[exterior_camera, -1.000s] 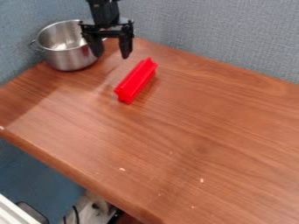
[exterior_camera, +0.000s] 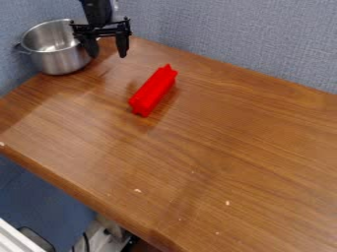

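My black gripper is at the top left, open, with its dark fingers over the right part of a steel pot; nothing shows between them. The pot stands upright in the table's far left corner, its right side partly hidden behind the gripper. A red oblong object lies diagonally on the wooden table, below and to the right of the gripper, apart from it and from the pot.
Grey-blue padded walls border the back and left. The middle and right of the table are clear. Below the near left edge are cables and white parts.
My gripper has shifted left compared with about a second ago. The pot has shifted left, and the red object has stayed where it was.
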